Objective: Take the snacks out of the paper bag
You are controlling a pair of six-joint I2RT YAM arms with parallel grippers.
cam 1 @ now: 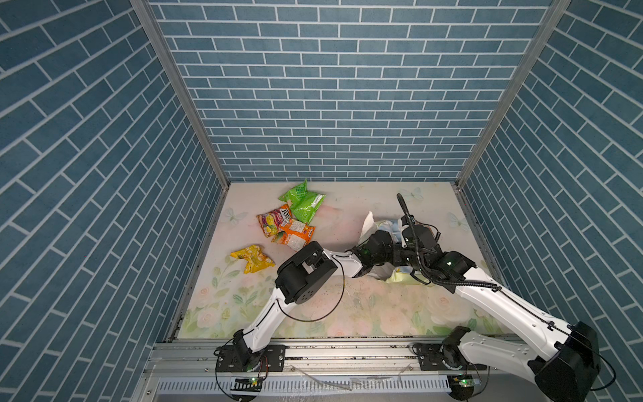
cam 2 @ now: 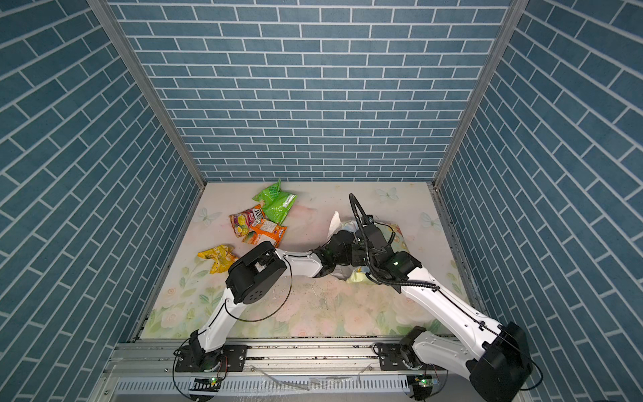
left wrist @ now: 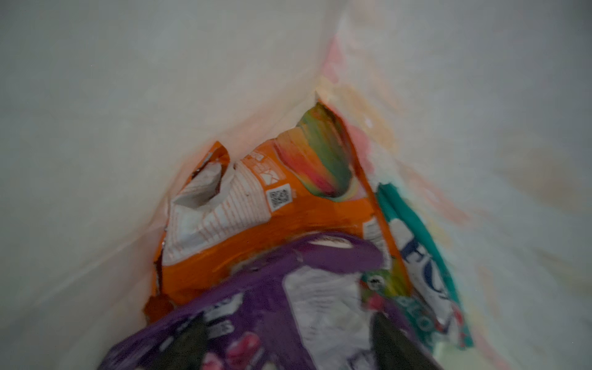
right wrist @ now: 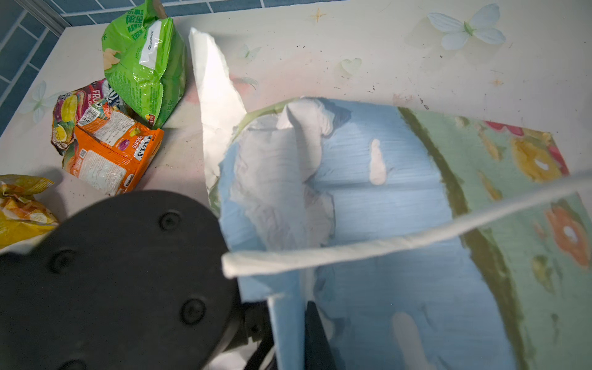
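Observation:
Inside the dim paper bag (left wrist: 154, 80), the left wrist view shows a purple snack pack (left wrist: 259, 308) in front. Behind it lie an orange pack (left wrist: 333, 215) and a teal one (left wrist: 425, 271). My left gripper is open inside the bag, its blurred fingers (left wrist: 188, 345) on either side of the purple pack. My right gripper is shut on the blue paper edge of the bag (right wrist: 382, 215), as the right wrist view shows. From above, both arms cover much of the bag's mouth.
On the table's left lie a green pack (cam 1: 308, 206), a fruit-print pack (cam 1: 273, 219), an orange pack (cam 1: 296, 234) and a yellow one (cam 1: 252, 258). A white bag handle (right wrist: 394, 246) crosses the right wrist view. The table's front left is open.

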